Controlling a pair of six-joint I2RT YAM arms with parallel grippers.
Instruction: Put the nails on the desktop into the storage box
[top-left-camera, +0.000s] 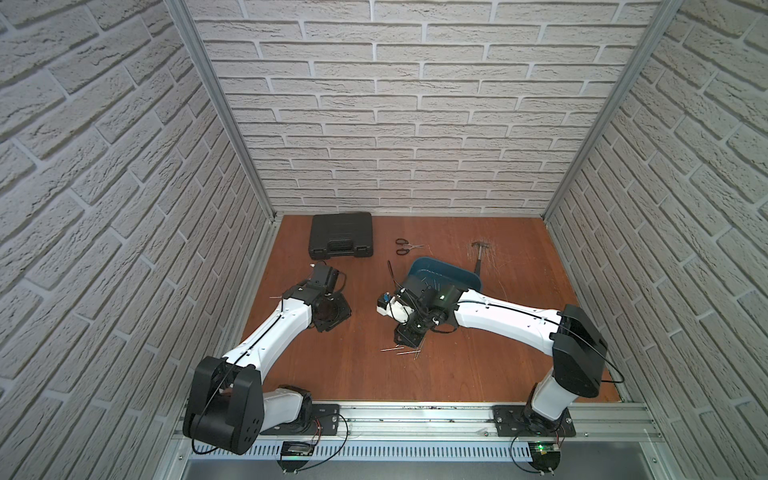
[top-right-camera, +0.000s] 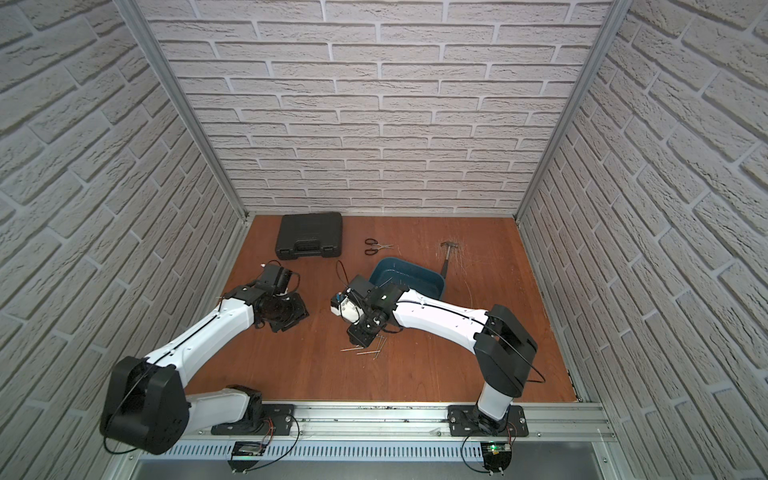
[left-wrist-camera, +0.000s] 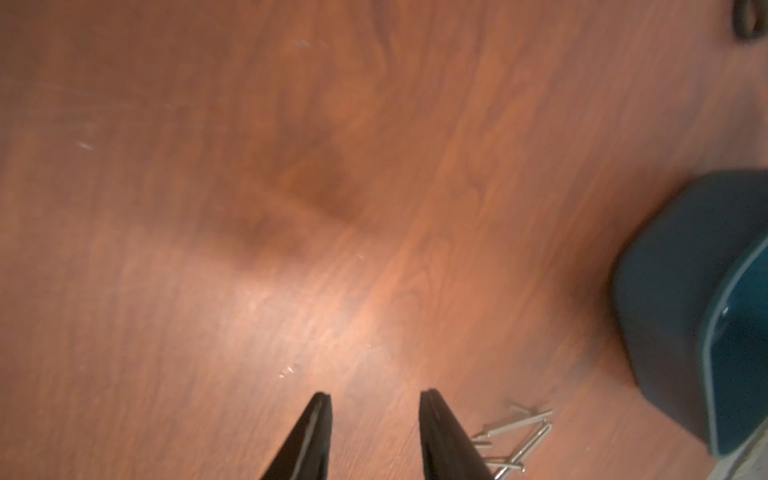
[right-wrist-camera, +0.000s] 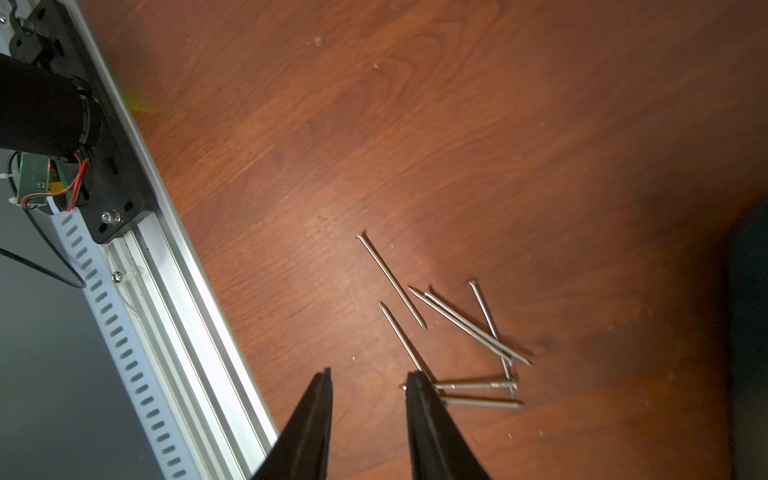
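Observation:
Several silver nails (right-wrist-camera: 469, 324) lie in a loose cluster on the desktop, some crossing each other. My right gripper hangs above them, its fingers apart with nothing held; one finger covers part of the nearest nails in the right wrist view. The storage box, a dark blue tray (top-right-camera: 433, 282), stands behind the right arm, with its near side hidden. A few thin nails seem to lie inside it. To the left, my left gripper is open and empty over bare desktop; part of the nail cluster (left-wrist-camera: 520, 440) shows right of its fingers.
A black case (top-left-camera: 341, 233) lies at the back left, with scissors (top-left-camera: 408, 247) to its right. A hammer (top-left-camera: 479, 254) lies behind the box. The desktop's front left and front right are clear.

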